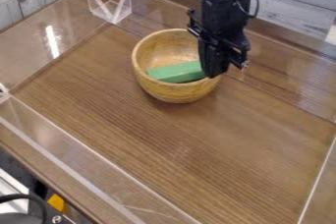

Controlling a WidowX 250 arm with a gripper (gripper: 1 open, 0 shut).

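Observation:
A tan wooden bowl [151, 87] sits in the upper middle of the table with a green block [175, 73] lying in it. My black gripper [209, 69] hangs over the bowl's right side, its tip near the right end of the block. The fingers are dark and bunched together; I see nothing held between them, and whether the tip touches the block or the rim is hard to tell.
The wooden table [157, 169] is largely clear in front and to both sides. A clear angular plastic piece [110, 6] is at the back left. A pale wall edge runs along the back, and dark cables are at the lower left.

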